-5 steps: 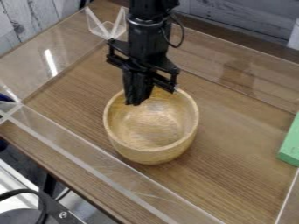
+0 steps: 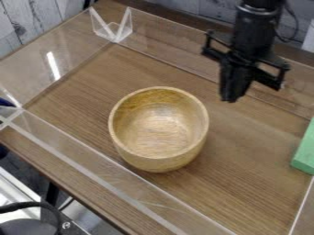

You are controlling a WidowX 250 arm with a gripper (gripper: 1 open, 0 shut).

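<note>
A dark gripper (image 2: 237, 78) hangs at the upper right over the wooden surface, blurred, its fingers pointing down and close together, with nothing seen between them. It is behind and to the right of a round, light wooden bowl (image 2: 159, 128), apart from it. The bowl looks empty.
A green object (image 2: 303, 145) lies at the right edge. A small clear holder (image 2: 112, 25) stands at the back left. Clear strips run along the left side, and a black cable (image 2: 28, 209) is at the lower left. The middle and front right surface is free.
The gripper has moved from above the bowl's back rim to the right and back, away from it. The bowl stays in place.
</note>
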